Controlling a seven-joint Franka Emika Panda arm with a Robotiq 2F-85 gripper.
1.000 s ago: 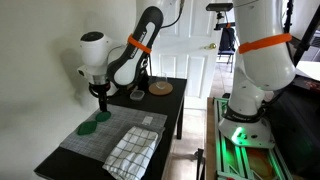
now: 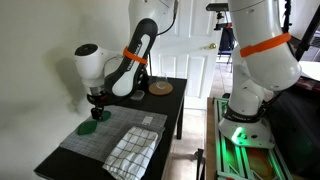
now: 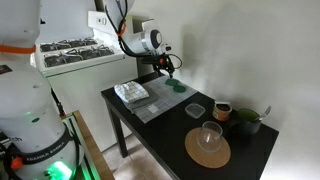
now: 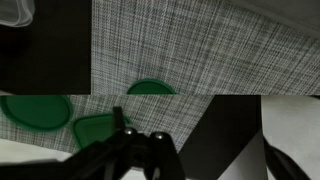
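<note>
Two green flat pieces [image 3: 180, 87] lie on a grey woven mat [image 3: 155, 106], close to the wall. In the first exterior view, one green piece [image 2: 87, 127] is plain to see and the other [image 2: 104, 116] sits just below my gripper [image 2: 97, 104]. My gripper is open in the wrist view, its dark fingers spread apart with nothing seen between them. Under it a rounded green piece [image 4: 35, 112] shows at left, with a second green piece [image 4: 95, 130] beside it. From these frames I cannot tell its exact height above the mat.
A crumpled white cloth [image 2: 132, 152] lies toward the front of the black table. A clear container [image 3: 195, 109], a clear bowl [image 3: 210, 132] on a round brown mat [image 3: 207, 153], and a dark pot [image 3: 245, 122] stand farther along. Bare tabletop lies between.
In the first exterior view, my arm's wrist has come down and shifted slightly left, nearer the green pieces. Cloth and green pieces appear unmoved.
</note>
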